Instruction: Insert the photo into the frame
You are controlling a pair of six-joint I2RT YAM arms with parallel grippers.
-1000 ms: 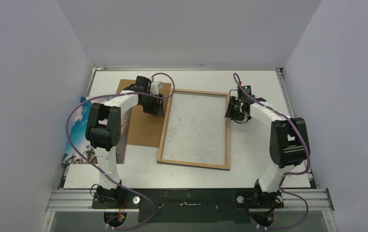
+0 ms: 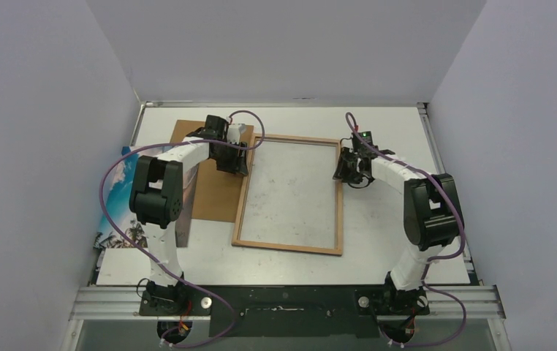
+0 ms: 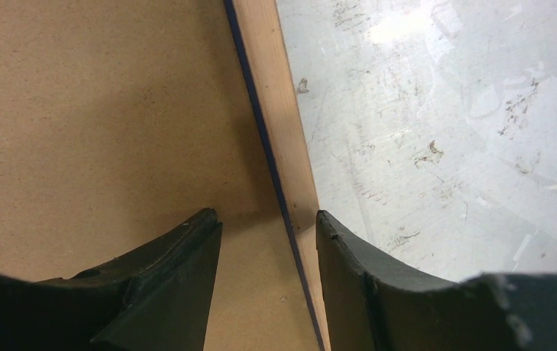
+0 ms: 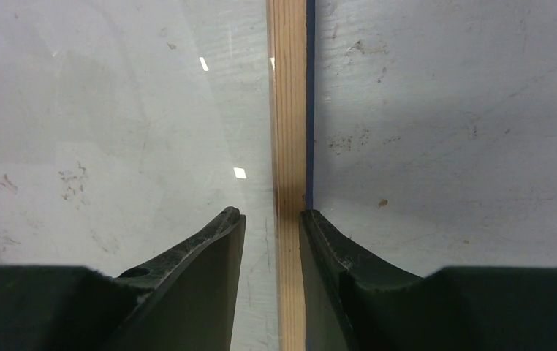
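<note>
The wooden picture frame [image 2: 286, 248] lies flat at the middle of the table. Under the left arm, at the table's left, is the photo [image 2: 123, 191] with its blue sky and palms, partly covered. My left gripper is open at the frame's left bar; its right finger [image 3: 349, 256] meets that bar [image 3: 283, 124], and the other is over the brown board. On the opposite side my right gripper is also open, one finger [image 4: 330, 256] against the outer side of the right bar [image 4: 289, 131], the other inside the frame. Neither gripper encloses the bar tightly.
A brown backing board [image 2: 213, 197] lies left of the frame, partly under the photo and meeting the left bar. Bare white table [image 2: 385, 234] is free to the right and along the front. Walls close both sides.
The frame has shifted slightly left in the top view. The brown board's far edge has moved left with it. My right gripper has moved left too; my left gripper has stayed put.
</note>
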